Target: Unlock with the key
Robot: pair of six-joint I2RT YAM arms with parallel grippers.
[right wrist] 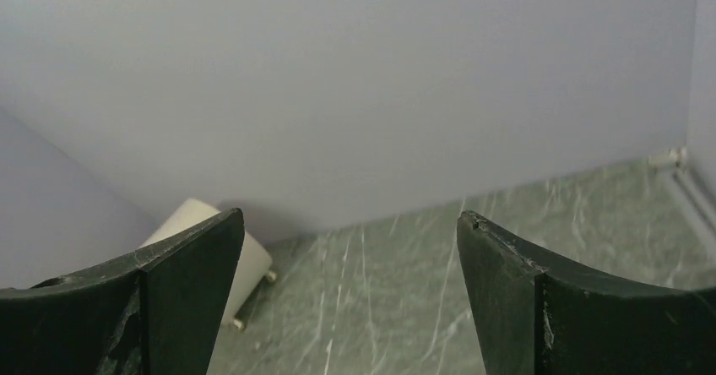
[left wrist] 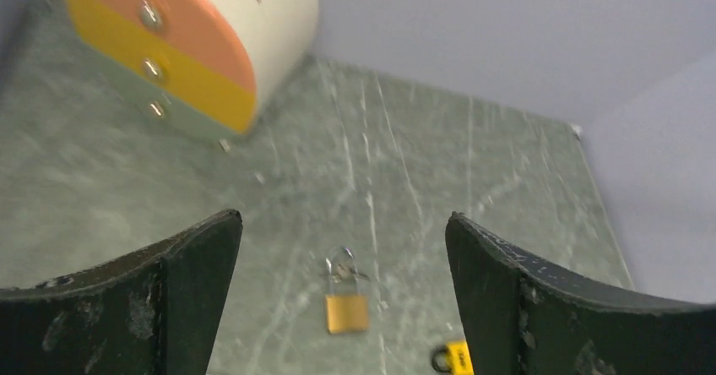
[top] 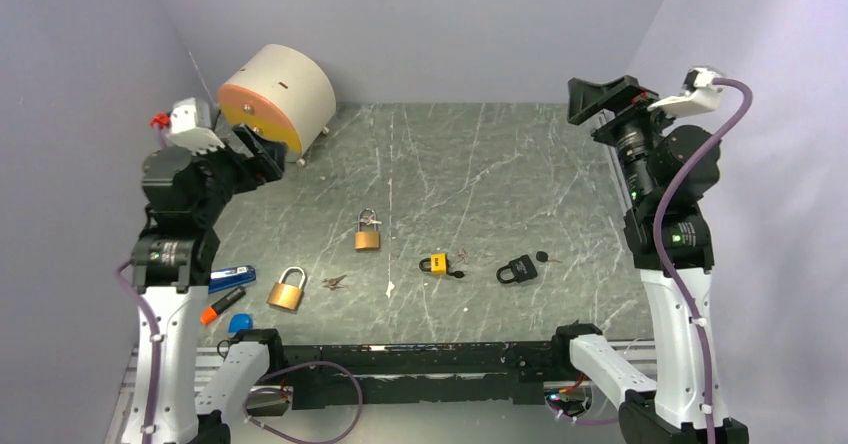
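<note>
Several padlocks lie on the grey marble table: a brass one (top: 367,238) in the middle with a key at its shackle, a larger brass one (top: 285,294) with keys (top: 334,283) beside it, a yellow one (top: 438,263) and a black one (top: 518,270), each with small keys nearby. My left gripper is open above the table at the left, with the middle brass lock (left wrist: 346,313) visible between and beyond its fingers. My right gripper is open and raised at the right, with nothing between its fingers.
A white cylinder (top: 290,89) with a coloured end stands at the back left. A blue tool (top: 231,277), an orange-black item (top: 215,310) and a blue object (top: 240,323) lie at the front left. The back centre and right of the table are clear; walls surround it.
</note>
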